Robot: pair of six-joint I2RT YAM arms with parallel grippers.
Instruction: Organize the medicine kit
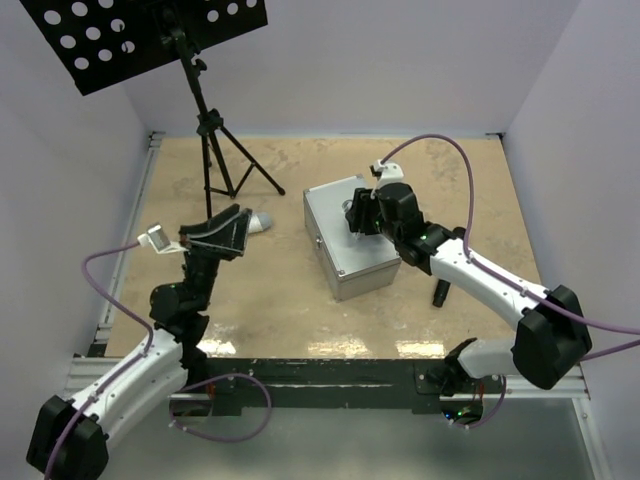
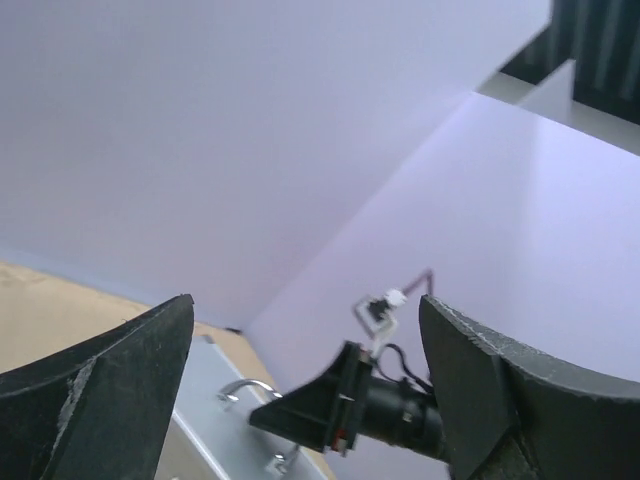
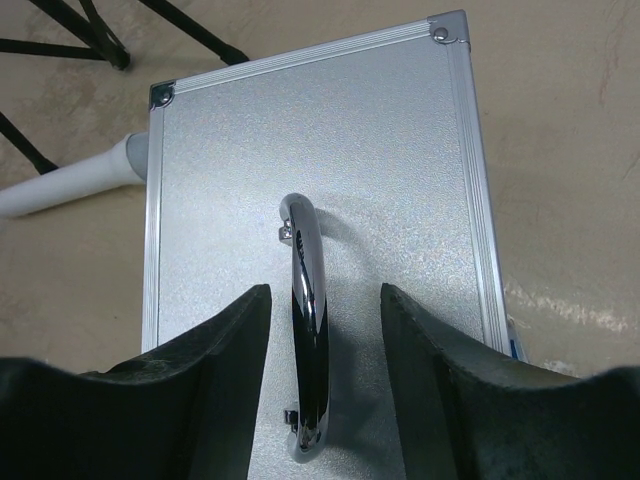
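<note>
The medicine kit, a closed silver metal case [image 1: 352, 250], stands at the middle of the table. A curved chrome handle [image 3: 310, 320] is fixed on its top lid. My right gripper is over the lid, its fingers on either side of the handle with a visible gap on each side, so it is open around the handle. My left gripper [image 1: 240, 228] is raised to the left of the case, apart from it. In the left wrist view the left gripper's fingers [image 2: 130, 400] are spread wide with nothing between them. The case's contents are hidden.
A black tripod stand [image 1: 210, 125] rises at the back left. A white tube [image 3: 75, 183] lies on the table left of the case, partly hidden by the left arm in the top view. A dark object [image 1: 441, 292] lies under the right arm. The table's front middle is clear.
</note>
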